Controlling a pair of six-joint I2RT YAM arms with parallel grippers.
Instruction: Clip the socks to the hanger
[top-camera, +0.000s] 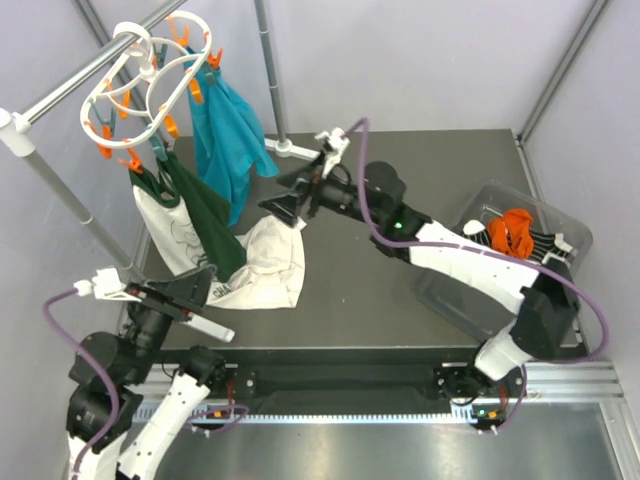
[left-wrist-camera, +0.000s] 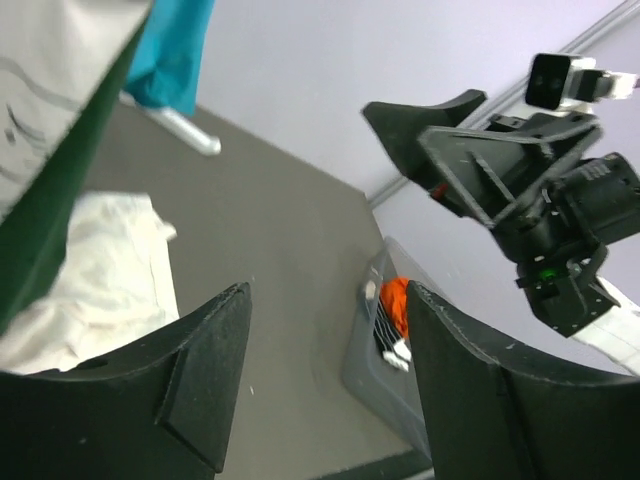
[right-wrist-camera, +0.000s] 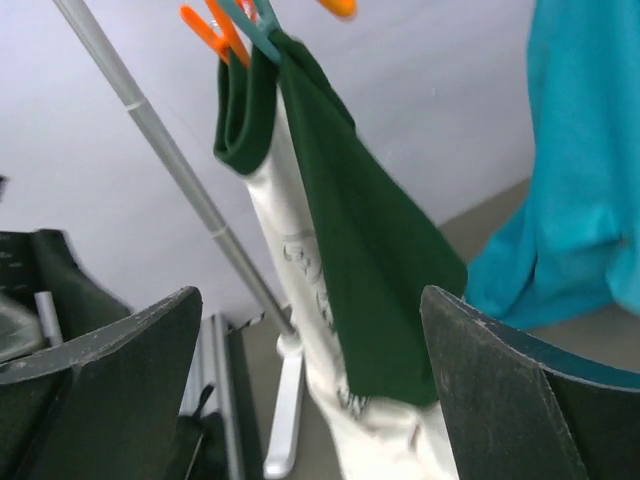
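Observation:
A white hanger (top-camera: 150, 75) with orange and teal clips hangs at the upper left. Its clips carry a green and white cloth (top-camera: 205, 215) and a blue cloth (top-camera: 222, 125). In the grey bin lie an orange sock (top-camera: 512, 233) and black-and-white striped socks (top-camera: 475, 233). My left gripper (top-camera: 203, 288), at the lower left near the hanging cloth, is open; in its wrist view the fingers (left-wrist-camera: 215, 340) stand apart with nothing between. My right gripper (top-camera: 278, 198) is over mid-table, facing the cloths, also open and empty between its fingers.
The grey bin (top-camera: 585, 235) stands at the right, partly behind my right arm. A metal rack pole (top-camera: 65, 180) rises at the left. White cloth (top-camera: 272, 265) lies spread on the table below the hanging pieces. Bare table (top-camera: 350, 290) fills the middle.

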